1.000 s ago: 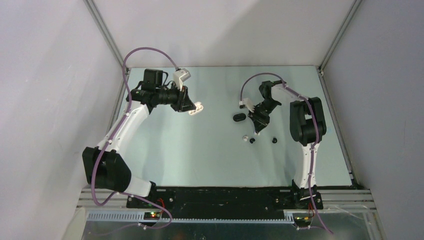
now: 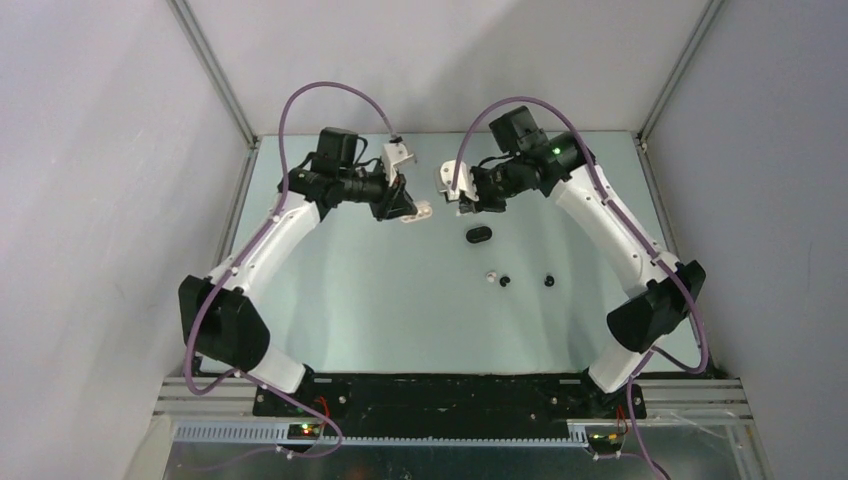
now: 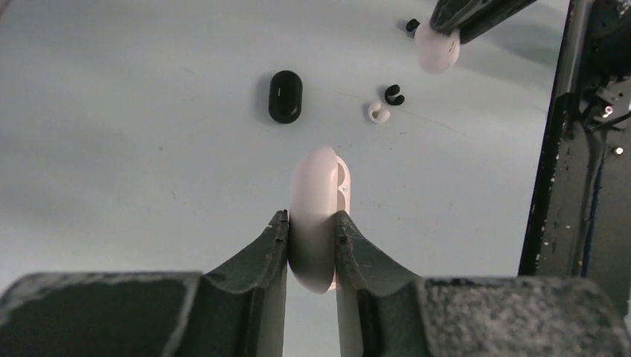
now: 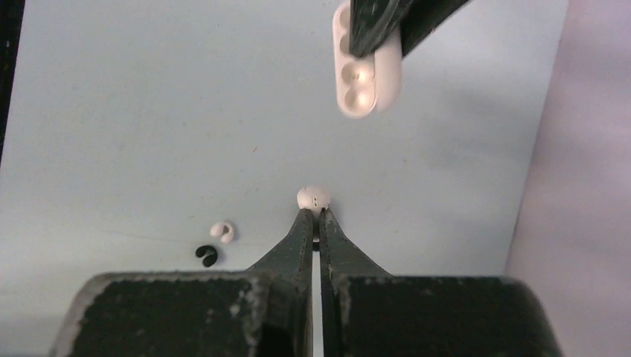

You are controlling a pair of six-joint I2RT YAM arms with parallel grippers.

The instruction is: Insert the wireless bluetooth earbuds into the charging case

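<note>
The white charging case [image 3: 312, 223] is pinched by my left gripper, which is shut on its body. In the right wrist view its face shows several round wells; those in view look empty [image 4: 359, 85]. My right gripper is shut on a white earbud [image 4: 314, 198], whose rounded end sticks out past the fingertips. From above, both grippers hang over the far middle of the table, the right one a short way right of the case [image 2: 418, 213]. A second white earbud [image 3: 379, 113] lies on the table, close to a black earbud [image 3: 394, 94].
A black case [image 2: 479, 234] rests on the table below the right gripper. Another black earbud [image 2: 549, 281] lies farther right. The front and left of the pale table [image 2: 380, 310] are clear.
My right gripper has risen off the table with the white earbud, moving back and left. My left gripper has shifted slightly right with the case. The earbud's blue light no longer shows.
</note>
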